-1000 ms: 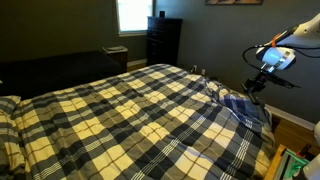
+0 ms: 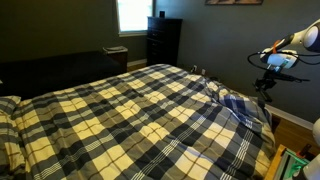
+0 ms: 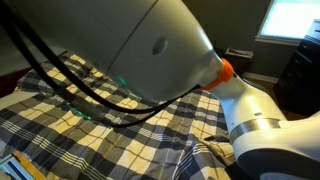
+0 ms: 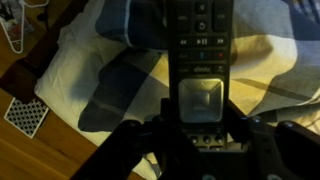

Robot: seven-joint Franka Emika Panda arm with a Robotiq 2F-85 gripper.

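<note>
A black remote control (image 4: 203,60) with rows of grey buttons and a pale square near its lower end runs up the middle of the wrist view. My gripper is shut on it near that lower end. Dark finger parts show on both sides. Behind the remote lies plaid bedding (image 4: 140,80), apparently lower down. In exterior view 1 the gripper (image 2: 264,87) hangs over the bed's right edge, too small there for the remote to be told apart. The arm's large links fill much of exterior view 2, which hides the gripper.
A wide bed with a checked blanket (image 2: 130,120) takes up most of the room. Wooden floor (image 4: 30,160) and a white perforated piece (image 4: 26,117) lie beside it. A dark dresser (image 2: 164,40) stands at the back.
In exterior view 1 the arm and gripper have shifted a little to the right. The bed and blanket look the same.
</note>
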